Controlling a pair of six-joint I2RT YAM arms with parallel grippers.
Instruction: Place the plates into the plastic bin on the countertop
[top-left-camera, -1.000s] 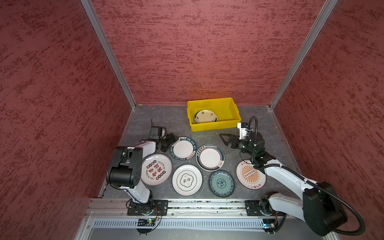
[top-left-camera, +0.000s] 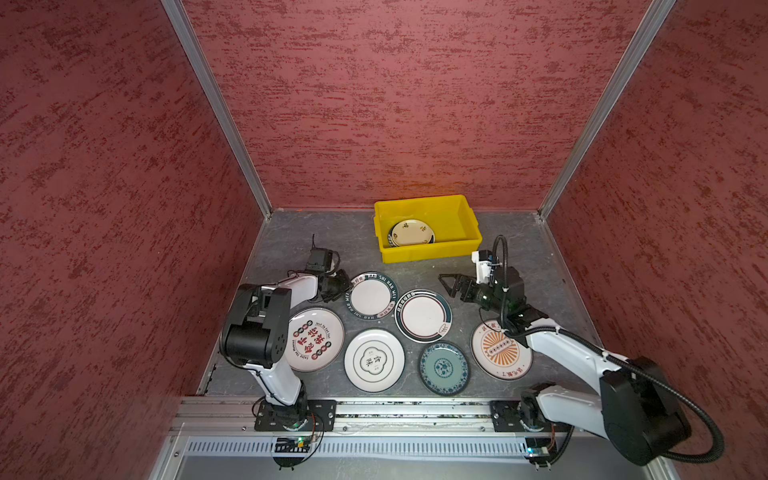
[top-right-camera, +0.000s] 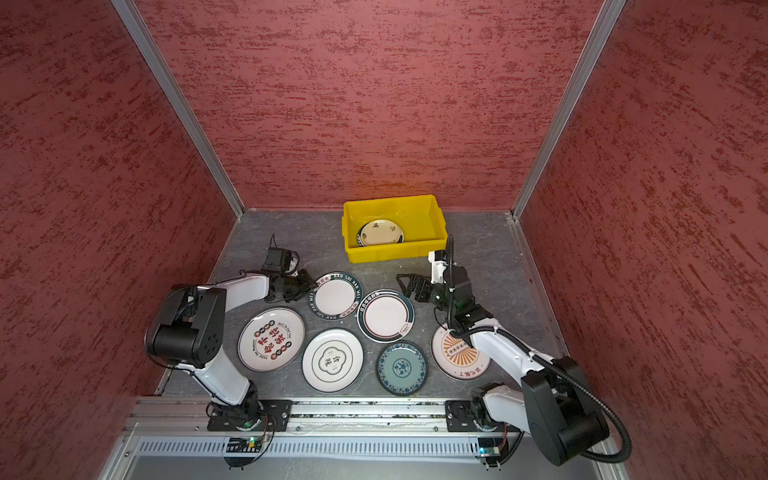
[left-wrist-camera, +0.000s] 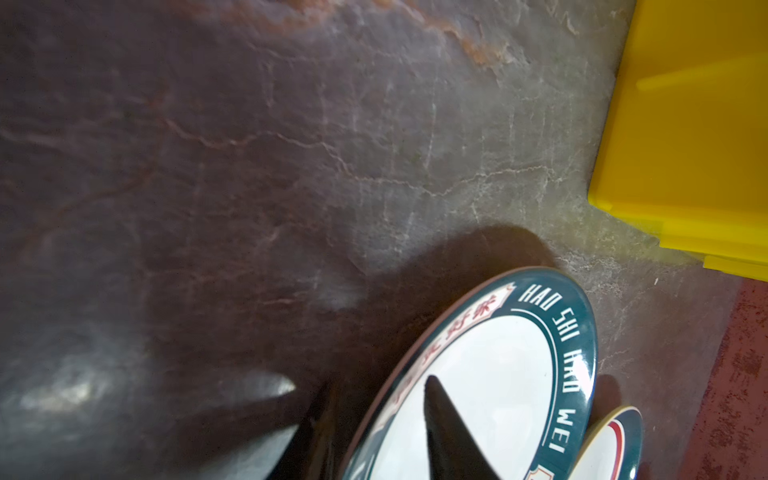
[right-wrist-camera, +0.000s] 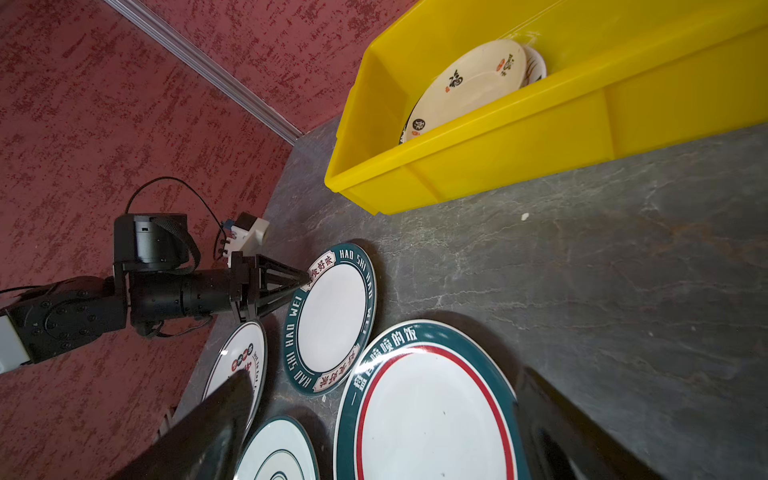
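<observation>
At the left edge of a green-rimmed white plate (top-left-camera: 373, 297), my left gripper (top-left-camera: 346, 286) has its fingers parted. In the left wrist view the plate's rim (left-wrist-camera: 384, 404) passes between the blurred fingers; whether they touch it I cannot tell. My right gripper (top-left-camera: 452, 285) stands open and empty above the counter, just right of a second green-rimmed plate (top-left-camera: 423, 315). The yellow bin (top-left-camera: 428, 253) is at the back, with a cream plate (top-left-camera: 413, 232) lying over at least one other plate inside.
A front row holds a red-patterned plate (top-left-camera: 313, 340), a white plate (top-left-camera: 374, 361), a blue-green plate (top-left-camera: 444, 369) and an orange-patterned plate (top-left-camera: 501, 349), the last partly under the right arm. Bare counter (top-left-camera: 534, 240) lies right of the bin.
The left gripper has shifted slightly, and the two green-rimmed plates have slid a little to the right. The right gripper has barely moved.
</observation>
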